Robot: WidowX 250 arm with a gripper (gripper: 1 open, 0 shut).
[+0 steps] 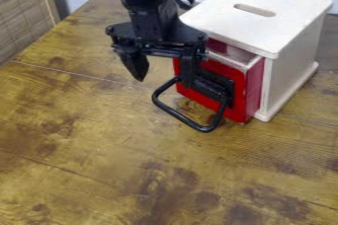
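Note:
A black gripper (161,63) hangs over the table at the upper centre, just left of a white wooden box (264,17) with a slot in its top. The box's front has a red panel (243,110) with a black mount and a large black loop handle (189,119) sticking out low. The gripper's two fingers point down, spread apart, with the right one near the top of the red panel; nothing shows held between them.
The wooden table (93,160) is clear to the left and in front. A wooden slatted panel (22,10) stands at the upper left edge, and a pale wall is behind.

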